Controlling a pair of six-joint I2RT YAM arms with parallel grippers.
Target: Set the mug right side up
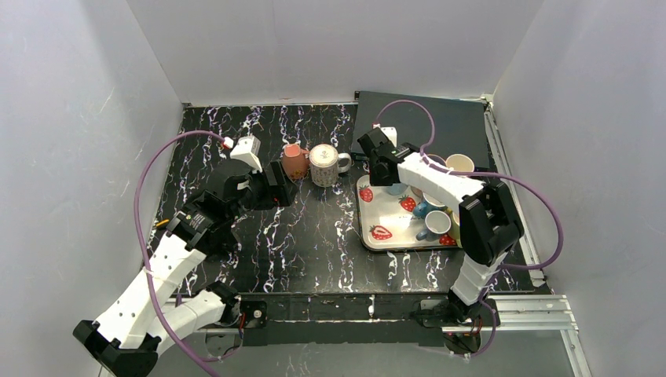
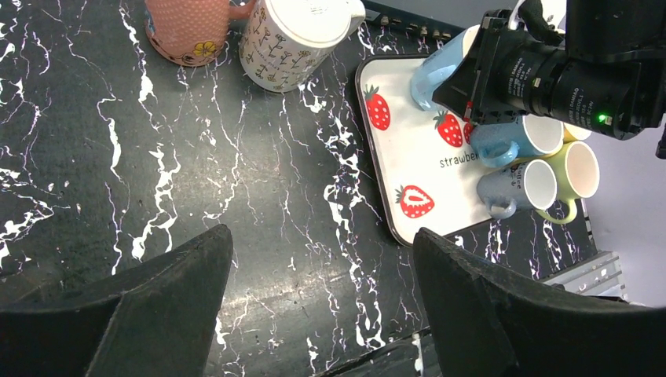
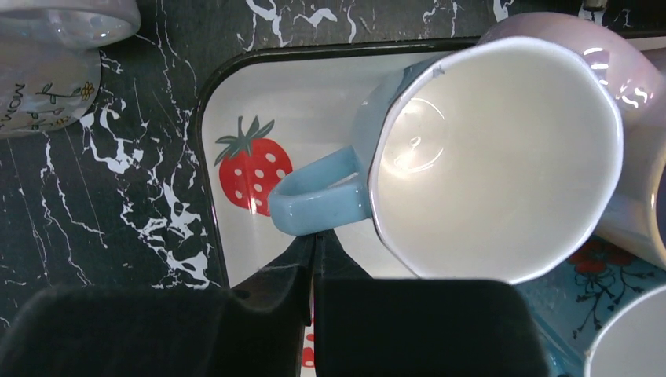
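A light blue mug (image 3: 495, 157) lies tilted at the tray's back-left corner, its white inside facing the right wrist camera. My right gripper is shut at this mug's handle (image 3: 318, 204), with the fingertips just under the handle; exactly what sits between them is hidden. In the top view that mug is mostly covered by the right arm. My left gripper hangs open and empty over the left part of the table, left of the tray (image 2: 377, 173).
A terracotta mug (image 1: 295, 163) and a patterned white mug (image 1: 324, 173) stand upside down left of the tray. Several other mugs crowd the tray's right side. A dark board (image 1: 440, 118) lies behind. The middle-left table is clear.
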